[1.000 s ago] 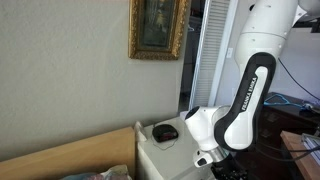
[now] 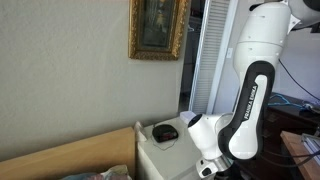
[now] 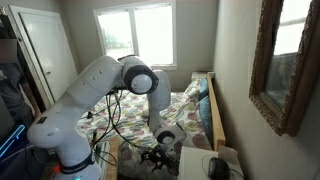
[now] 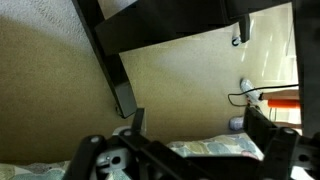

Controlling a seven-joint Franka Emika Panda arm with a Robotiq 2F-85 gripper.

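Observation:
My gripper shows at the bottom of the wrist view, its two dark fingers (image 4: 138, 121) well apart. It is open, and nothing shows between them. Beneath it in that view lies beige carpet (image 4: 185, 85), crossed by a dark furniture frame (image 4: 165, 22). From the side, the white arm (image 2: 215, 135) reaches low at the lower right of the first exterior view, where the fingertips are hard to make out. The second exterior view has the gripper (image 3: 157, 156) low beside the white cabinet, small and dim.
A bed with patterned bedding (image 3: 182, 92) stands behind the arm, with a wooden headboard (image 3: 216, 118) beside it. A black object (image 2: 165, 132) sits on the white cabinet (image 2: 170, 158). An orange item (image 4: 283, 103) and a cable (image 4: 245, 94) lie at the wrist view's right.
The arm's wrist and forearm have sunk slightly and leaned a little compared with a second ago. The bed, cabinet and black object have stayed where they were.

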